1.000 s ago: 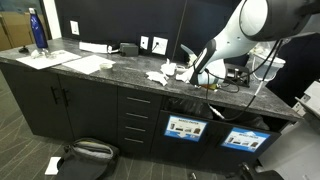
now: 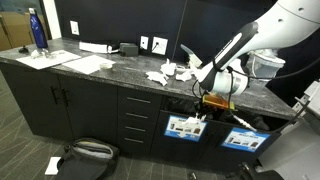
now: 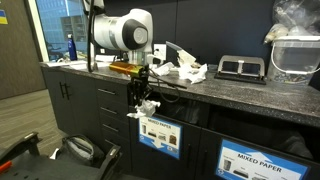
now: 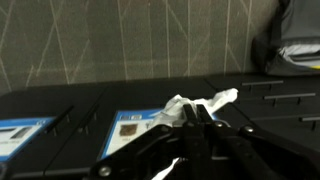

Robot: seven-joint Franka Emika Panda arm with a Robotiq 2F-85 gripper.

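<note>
A crumpled white paper point(image 3: 145, 108) hangs from my gripper point(image 3: 140, 96), out in front of the counter's edge and just above a blue-and-white label point(image 3: 160, 134) on the cabinet front. In the wrist view the same paper point(image 4: 180, 106) sticks out past the dark fingers, which are shut on it. Below it in that view is a blue-bordered label point(image 4: 128, 128) on a dark front. Seen from exterior view 1, the gripper point(image 2: 198, 113) is low beside the counter edge; the dark background makes its fingers hard to make out.
More crumpled white papers point(image 2: 160, 75) lie on the dark counter point(image 2: 130, 78). A second label, reading mixed paper point(image 3: 258, 165), is to the right. On the floor sits a dark bag point(image 2: 88, 158). A metal hole punch point(image 3: 244, 68) and a clear bin point(image 3: 292, 50) stand on the counter.
The arm has come from above the counter, forward over its front edge and down, so the gripper is now lower, in front of the cabinets.
</note>
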